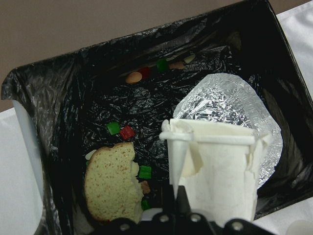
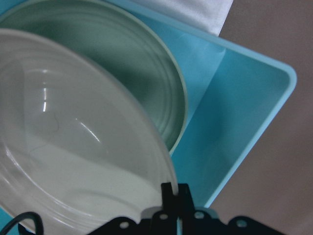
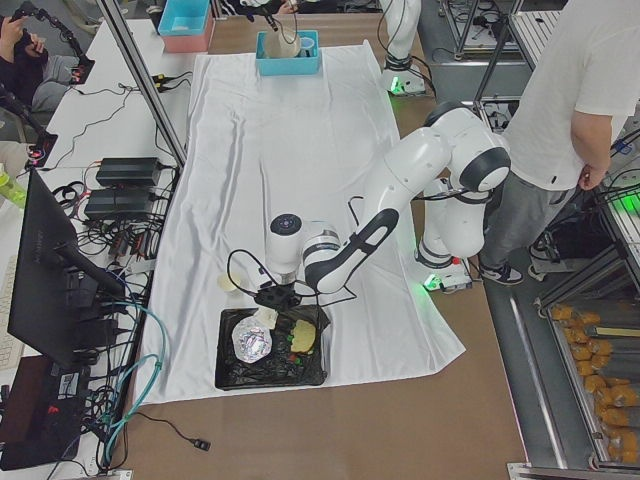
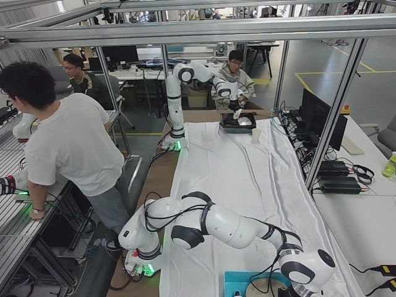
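My left gripper is shut on the side of a crumpled white paper cup (image 1: 217, 171), held over a black bag-lined tray (image 3: 230, 370). In it lie crumpled foil (image 3: 252, 343), a bread slice (image 1: 110, 183) and small coloured pieces (image 1: 113, 128). My right gripper is shut on the rim of a white bowl (image 2: 73, 142), above a green plate (image 2: 156, 93) in a blue bin (image 2: 244, 117).
A second pale cup (image 3: 227, 283) stands on the white cloth behind the tray. The middle of the cloth (image 4: 229, 185) is clear. A monitor (image 3: 55, 280) and cables border the cloth.
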